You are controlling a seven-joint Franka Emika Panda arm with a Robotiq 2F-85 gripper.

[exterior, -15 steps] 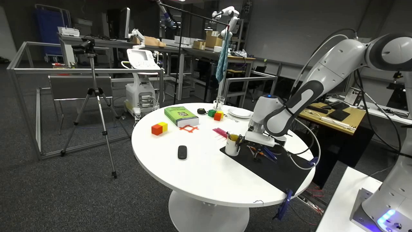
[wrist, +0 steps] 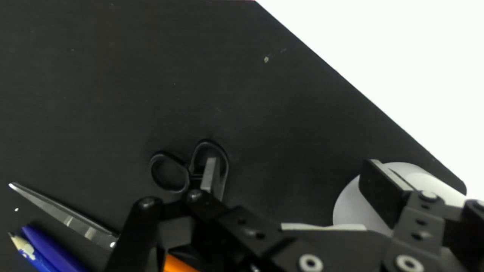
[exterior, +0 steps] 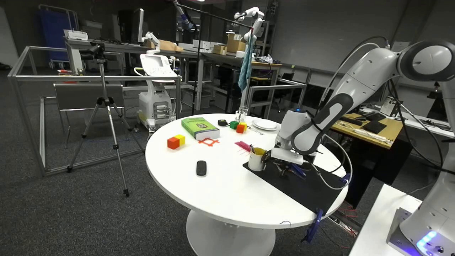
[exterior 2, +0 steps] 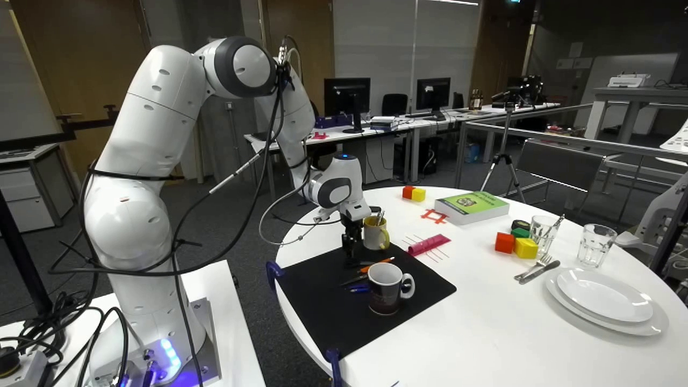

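Observation:
My gripper stands open low over the black mat (wrist: 113, 81), with its fingers wide apart in the wrist view. The left finger overlaps the black loop handles of scissors (wrist: 169, 173). A pointed metal blade (wrist: 68, 217) shows to the left; whether it joins those handles is unclear. Under the right finger appears a pale rounded thing (wrist: 347, 206), partly hidden. In exterior view 2, my gripper (exterior 2: 351, 242) is right beside a white and yellow cup (exterior 2: 375, 236) with pens in it; contact cannot be judged.
Pencils and pens (exterior 2: 380, 262) lie on the mat near a dark mug (exterior 2: 385, 293). Plates (exterior 2: 606, 296), cutlery, glasses, coloured cubes (exterior 2: 504, 242) and a green book (exterior 2: 474, 205) stand farther away. Around the black mouse (exterior: 201, 168) the white table is bare.
My gripper has come down slightly toward the mat, and it now overlaps the cup's right side in exterior view 1. The other table objects look unmoved.

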